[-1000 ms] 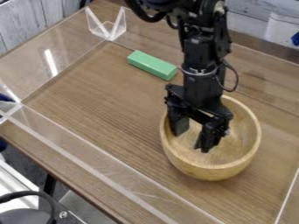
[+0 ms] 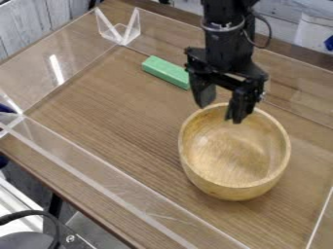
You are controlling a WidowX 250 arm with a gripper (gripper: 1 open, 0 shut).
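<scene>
My black gripper (image 2: 221, 93) is over the back rim of a large tan bowl (image 2: 232, 170), its fingers pointing down and apart, open. The bowl is empty. A green block (image 2: 166, 71) lies on the wooden table to the upper left of the gripper.
A clear plastic item (image 2: 119, 27) stands at the back left. The left half of the table (image 2: 92, 117) is bare except for the clear plastic item and the green block. Black cables lie beyond the table's lower left edge.
My gripper has risen from down inside the bowl toward the back, to above its rear rim.
</scene>
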